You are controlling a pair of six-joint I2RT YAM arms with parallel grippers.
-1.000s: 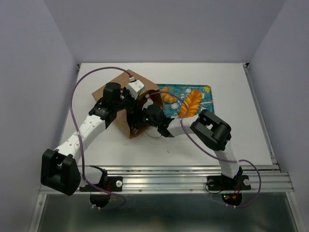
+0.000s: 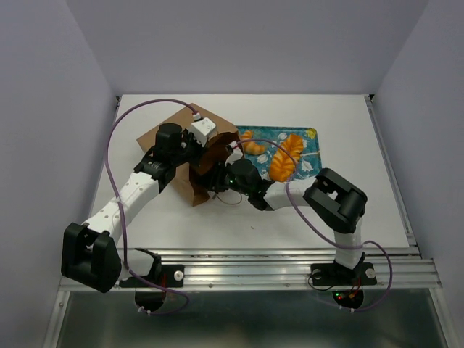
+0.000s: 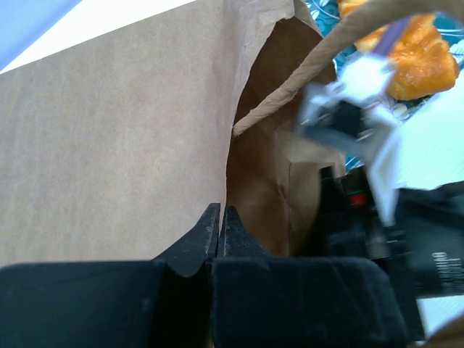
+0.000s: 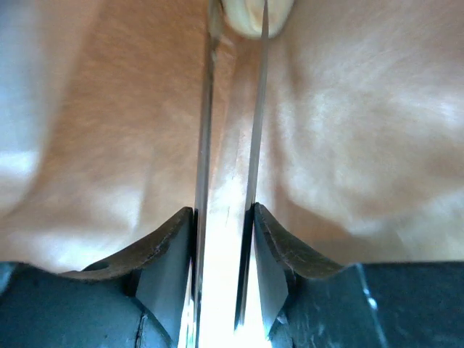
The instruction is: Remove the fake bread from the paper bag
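The brown paper bag (image 2: 181, 116) lies tilted at the left of the table, its dark mouth facing right. My left gripper is shut on the bag's paper edge. At the mouth, my right gripper (image 2: 210, 178) points leftward into the bag. In the right wrist view brown paper surrounds the two long metal arms of the tongs it holds, which stand narrowly apart. A pale, rounded piece (image 4: 246, 18), perhaps fake bread, shows at their tips; whether they touch it cannot be told. A croissant (image 2: 254, 145) and a leaf-shaped loaf (image 2: 288, 156) lie outside the bag.
Both outside breads rest on a teal patterned cloth (image 2: 310, 141) right of the bag. A twisted paper handle (image 3: 290, 85) arches across the bag's mouth, close to the right gripper. The white table is clear at the far right and in front.
The right arm has shifted to the right, drawing its gripper slightly back toward the bag's mouth. The left arm and the breads on the cloth look unmoved.
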